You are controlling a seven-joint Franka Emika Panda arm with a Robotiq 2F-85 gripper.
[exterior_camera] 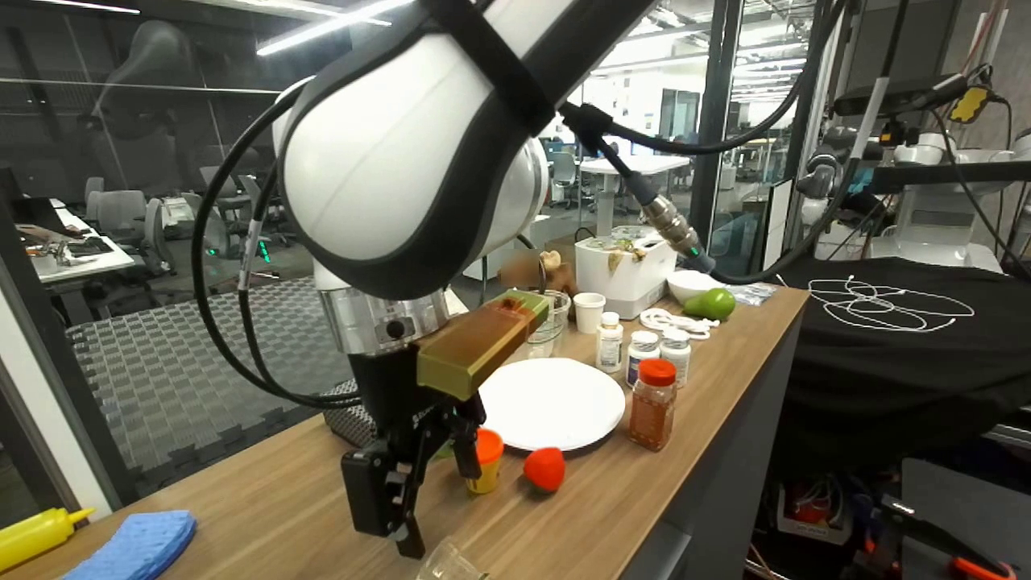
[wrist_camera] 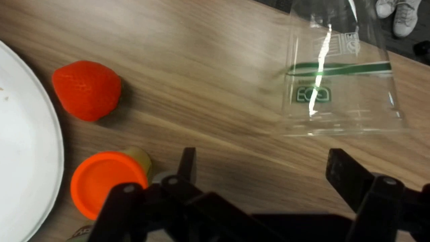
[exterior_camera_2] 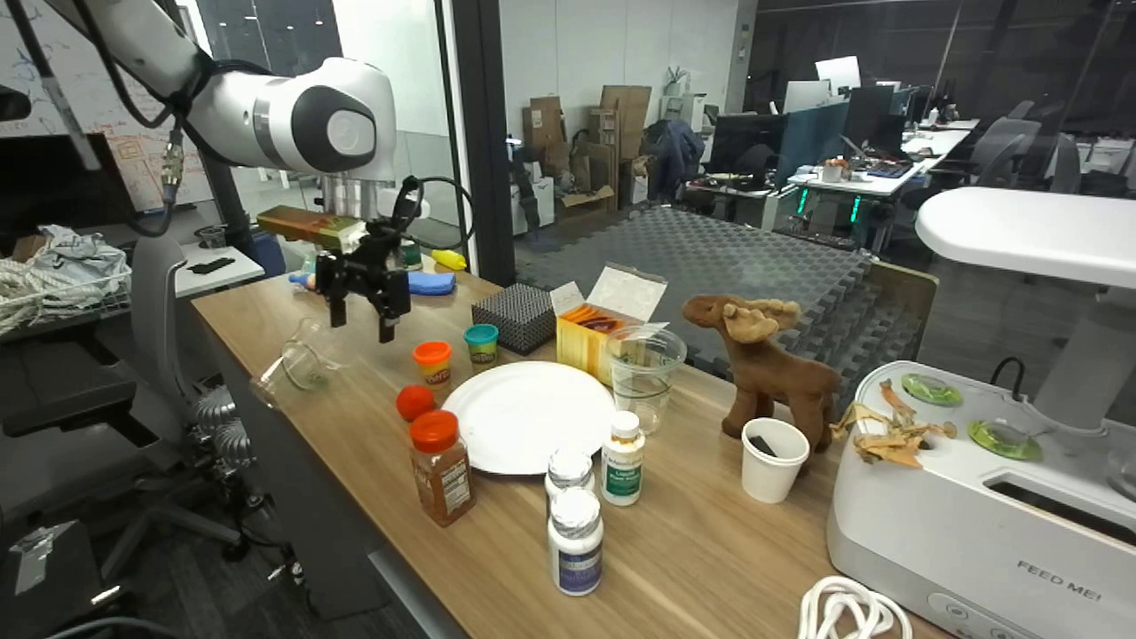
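Observation:
My gripper (exterior_camera: 440, 503) is open and low over the table, with only bare wood between its fingers in the wrist view. In that view a clear plastic cup (wrist_camera: 342, 82) with green print appears to lie on its side beyond the fingertips, near the table edge. It shows as a faint shape in exterior view 2 (cup (exterior_camera_2: 298, 364)); in exterior view 1 most of it is out of frame. Beside one finger stands an orange-lidded tub (wrist_camera: 105, 179), partly hidden by it. A red strawberry-like object (wrist_camera: 87, 90) rests beside the tub, near the edge of the white plate (wrist_camera: 28, 133).
A teal-lidded tub (exterior_camera_2: 481, 343), black mesh box (exterior_camera_2: 519, 316) and open yellow box (exterior_camera_2: 580, 346) stand behind the plate. The spice jar (exterior_camera_2: 442, 469) and several white bottles stand on its other side. A blue sponge (exterior_camera: 135, 546) lies beyond the gripper, with bare wood between.

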